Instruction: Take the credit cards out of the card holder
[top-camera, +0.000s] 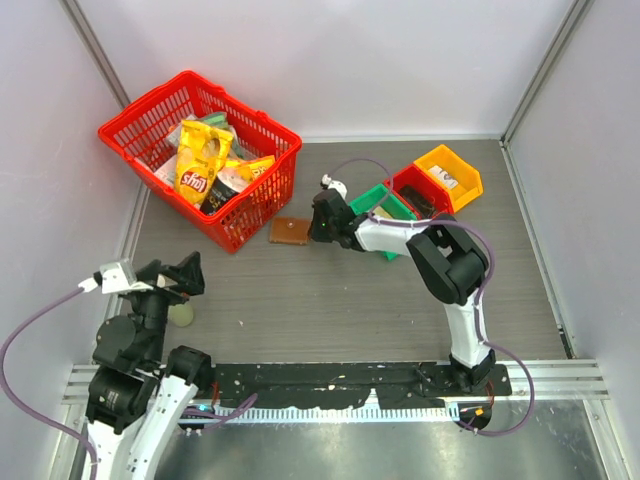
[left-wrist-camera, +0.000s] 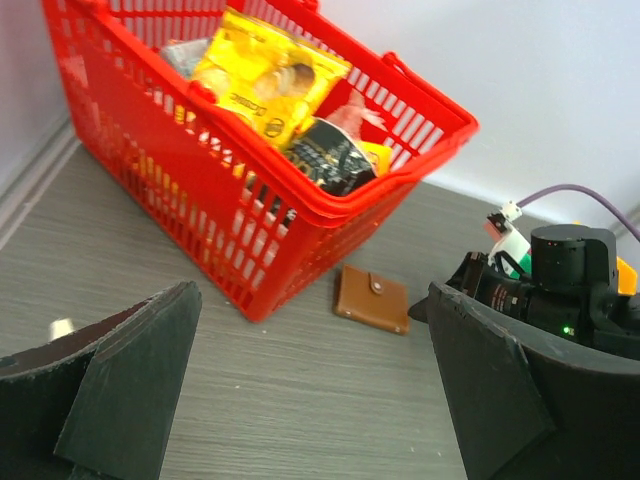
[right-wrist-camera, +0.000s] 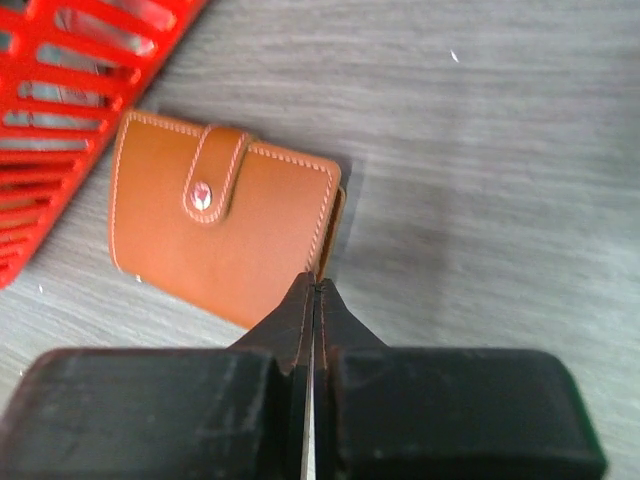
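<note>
The brown leather card holder (top-camera: 288, 230) (left-wrist-camera: 370, 298) (right-wrist-camera: 215, 245) lies closed with its snap strap on the table beside the red basket; no cards show. My right gripper (top-camera: 312, 232) is shut, its tips at the holder's right edge, nothing visible between them. My left gripper (top-camera: 188, 275) is open at the lower left, apart from the holder, its two fingers wide in the left wrist view.
A large red basket (top-camera: 270, 195) full of snack bags stands behind the holder. Green, red and yellow bins (top-camera: 448, 155) sit at the back right. The front middle of the table is clear.
</note>
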